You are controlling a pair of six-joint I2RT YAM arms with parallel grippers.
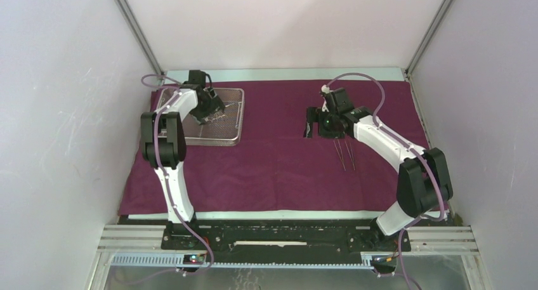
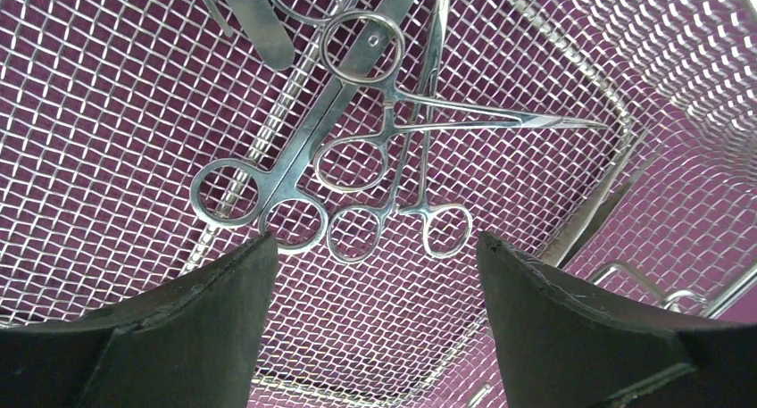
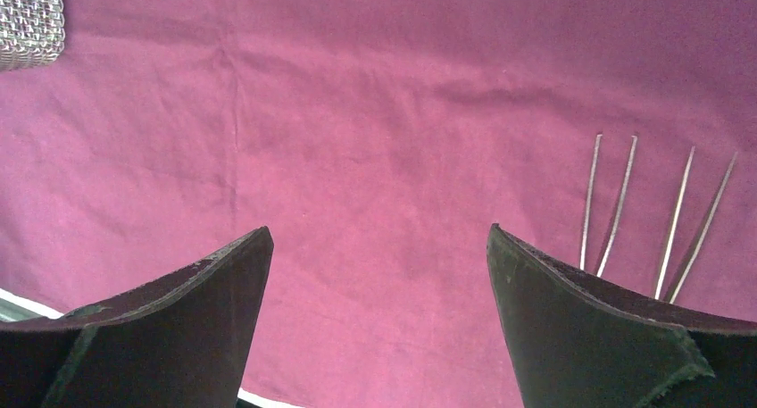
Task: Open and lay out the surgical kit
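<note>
At the upper left of the cloth stands a steel mesh tray [image 1: 219,143], with my left gripper [image 1: 208,115] over it. In the left wrist view the left gripper is open, nothing between its fingers. Ringed instruments lie in a crossing heap above the fingertips: scissors [image 2: 303,145], a clamp lying sideways [image 2: 455,122] and another clamp [image 2: 420,162] beneath it. Over bare cloth my right gripper is also open and empty. Two tweezers, one pair [image 3: 589,194] left of the other [image 3: 683,194], lie on the cloth beside its right finger.
The purple cloth [image 1: 273,176] is bare across its middle and front. Flat metal pieces [image 2: 259,24] and a thin instrument [image 2: 603,207] by the tray's wall also lie in the tray. The tray's corner [image 3: 31,24] shows in the right wrist view.
</note>
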